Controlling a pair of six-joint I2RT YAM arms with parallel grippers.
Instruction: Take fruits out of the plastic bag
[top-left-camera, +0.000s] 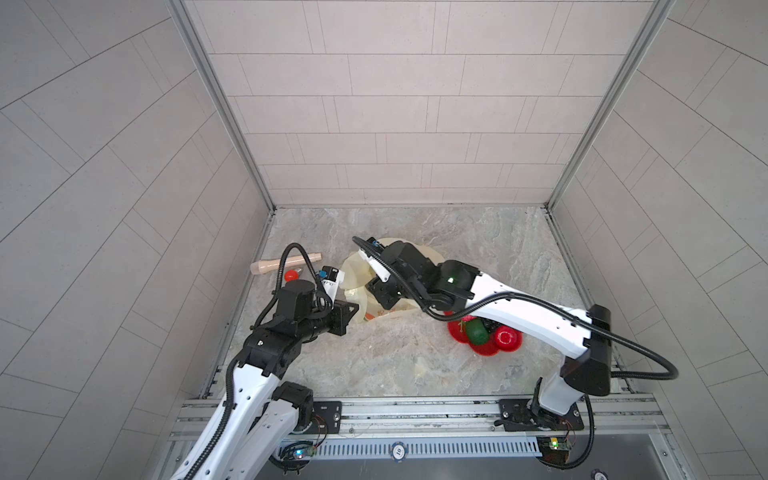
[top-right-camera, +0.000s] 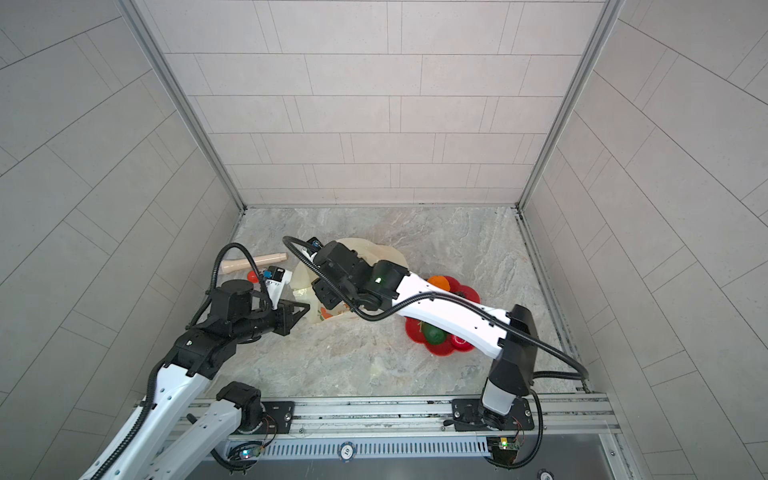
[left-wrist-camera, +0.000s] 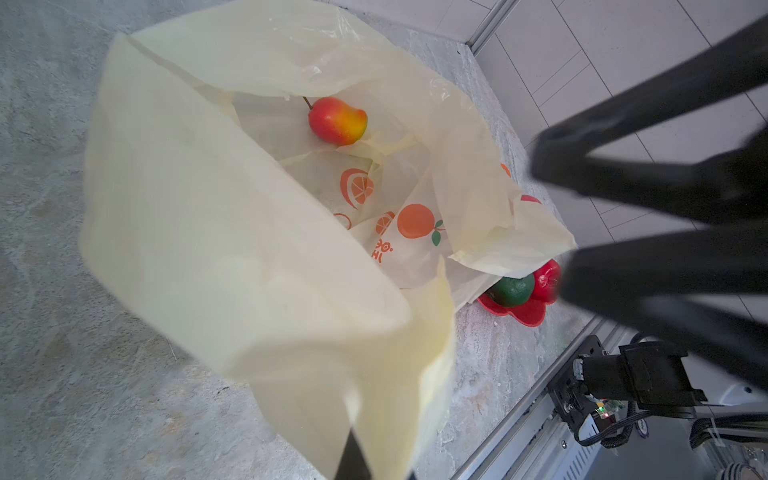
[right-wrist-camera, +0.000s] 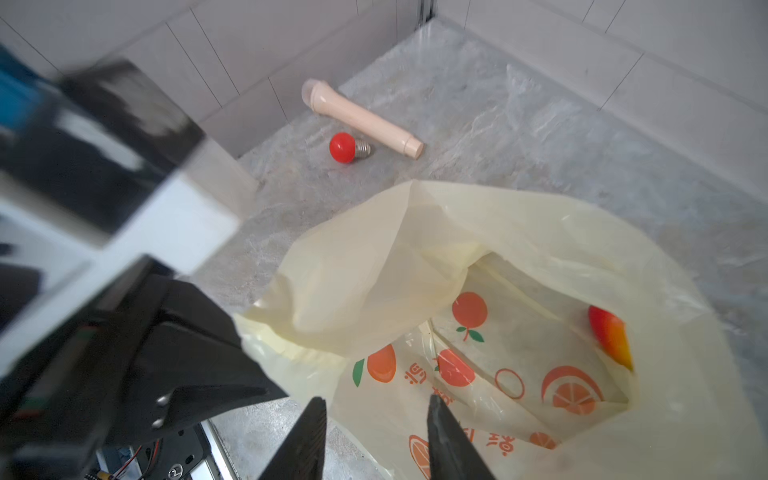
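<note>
A pale printed plastic bag lies crumpled open on the counter; a red-yellow mango rests inside, partly hidden in the right wrist view (right-wrist-camera: 609, 334). My left gripper (top-left-camera: 345, 318) is shut at the bag's near left, where the bag's edge runs into its fingertips. My right gripper hangs over the bag's opening, its two fingertips apart, with nothing seen between them; how far it is closed is unclear.
A red flower-shaped tray (top-left-camera: 485, 349) with several fruits, including a green one (top-left-camera: 476, 332), stands at the right. A red bulb (right-wrist-camera: 342, 147) and a pale microphone (right-wrist-camera: 360, 116) lie at the back left. The front middle counter is clear.
</note>
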